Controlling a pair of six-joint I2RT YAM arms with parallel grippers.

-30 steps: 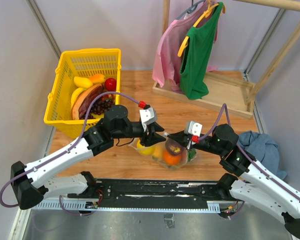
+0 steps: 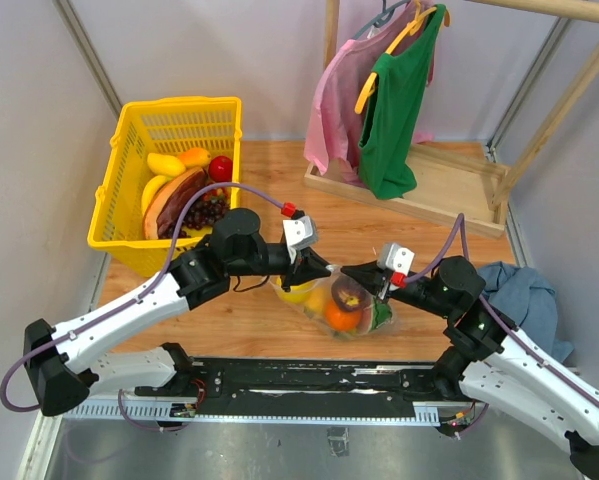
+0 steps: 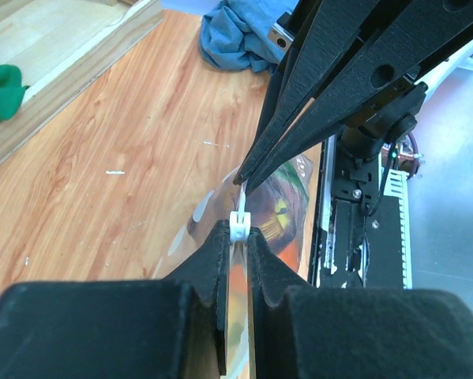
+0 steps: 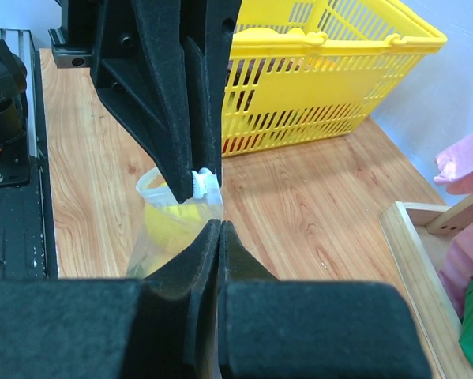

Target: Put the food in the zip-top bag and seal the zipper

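Note:
The clear zip top bag (image 2: pixel 324 310) lies on the table with food inside, among it a yellow piece (image 2: pixel 296 292) and an orange one (image 2: pixel 343 316). At its upper edge my left gripper (image 2: pixel 328 268) is shut on the small white zipper slider, which also shows white between the left fingertips in the right wrist view. Close by on the right, my right gripper is shut. A thin strip of the bag's edge runs from the slider up to the right fingertips; whether they pinch it, I cannot tell.
A yellow basket (image 2: pixel 119 190) of other food stands at the back left. Pink and green clothes (image 2: pixel 394 130) hang over a wooden rack base (image 2: pixel 457 185) at the back right. Blue cloth (image 2: pixel 519 300) lies at the right. Bare wood lies behind the bag.
A second ago my left gripper was open beside the slider; it has shut on it. My right gripper has since shifted slightly to the right, away from the left one.

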